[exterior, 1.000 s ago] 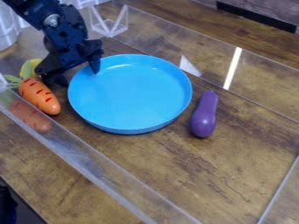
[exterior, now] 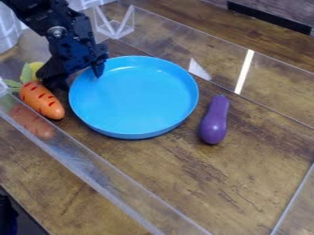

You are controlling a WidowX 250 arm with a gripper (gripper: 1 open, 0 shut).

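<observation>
A large blue plate (exterior: 132, 96) fills the middle of the view. Just left of it lies an orange toy carrot (exterior: 42, 101) with a green top. My dark gripper (exterior: 70, 72) reaches down from the top left, at the plate's upper-left rim and just above the carrot's top. Its fingertips are dark and partly hidden, so whether anything is between them is unclear. A purple toy eggplant (exterior: 215, 121) lies to the right of the plate.
A clear transparent wall runs diagonally along the lower left, in front of the carrot. The wooden table (exterior: 233, 184) is bare at the lower right and top right.
My gripper and the blue plate have shifted slightly to the left. The carrot and eggplant look nearly the same.
</observation>
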